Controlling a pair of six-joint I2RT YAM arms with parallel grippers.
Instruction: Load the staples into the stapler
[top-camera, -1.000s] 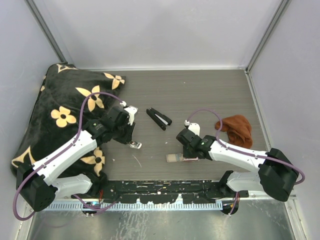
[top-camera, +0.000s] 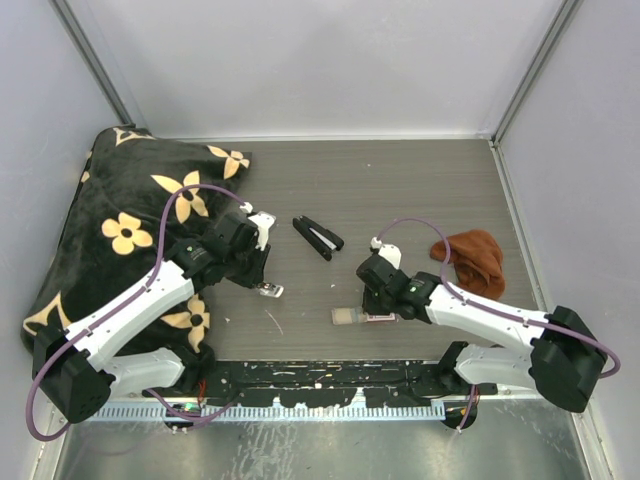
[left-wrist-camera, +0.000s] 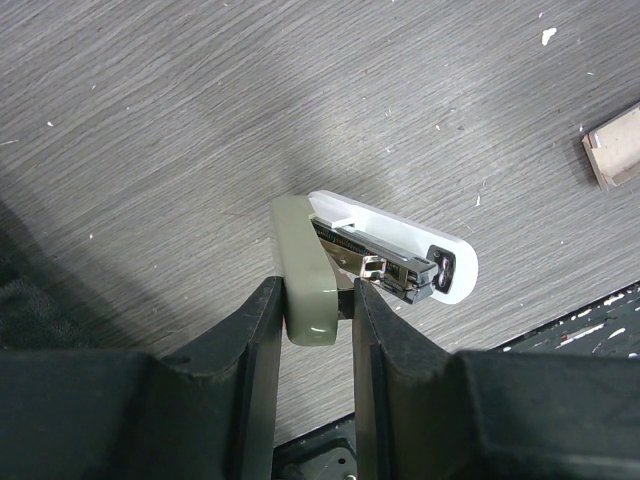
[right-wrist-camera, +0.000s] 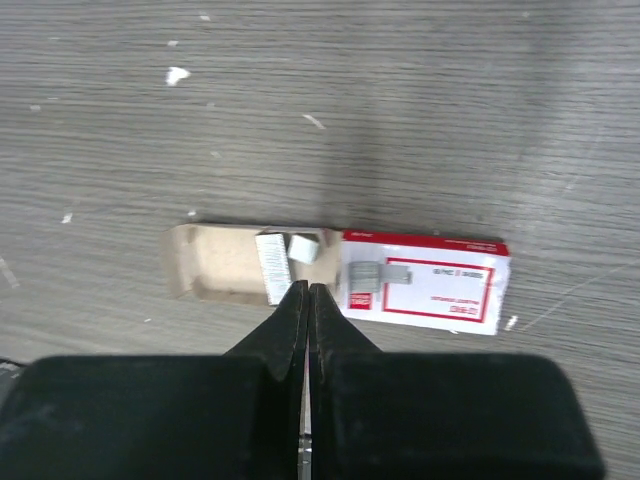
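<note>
A small stapler (left-wrist-camera: 415, 240) with a white base, metal magazine and pale green lid (left-wrist-camera: 305, 275) is spread open over the table in the left wrist view. My left gripper is shut on its lid. Ahead of my right gripper lies the staple box, its red and white sleeve (right-wrist-camera: 430, 285) to the right and its cardboard tray (right-wrist-camera: 215, 255) slid out to the left. In the tray are a strip of staples (right-wrist-camera: 273, 268) and a smaller piece (right-wrist-camera: 304, 248). The right fingertips are together beside the strip; nothing clearly shows between them.
A larger black stapler (top-camera: 318, 238) lies open behind, between the arms. A brown cloth (top-camera: 475, 263) rests at the right, and a dark flowered blanket (top-camera: 125, 235) covers the left side. Free table lies at the back.
The left arm and its stapler have stayed still.
</note>
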